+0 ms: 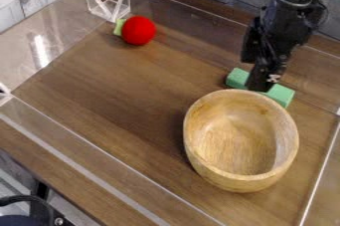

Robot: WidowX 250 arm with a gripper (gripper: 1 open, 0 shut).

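Observation:
The black gripper hangs over the green block at the right of the camera view, its lower end at or just above the block and partly hiding it; whether its fingers are open or shut is hard to make out. Below the block sits a wooden bowl, empty. A red ball rests at the upper left, with a small green piece beside it.
A clear plastic object stands at the back left. The middle and lower left of the wooden table are clear. A wall rises behind the table.

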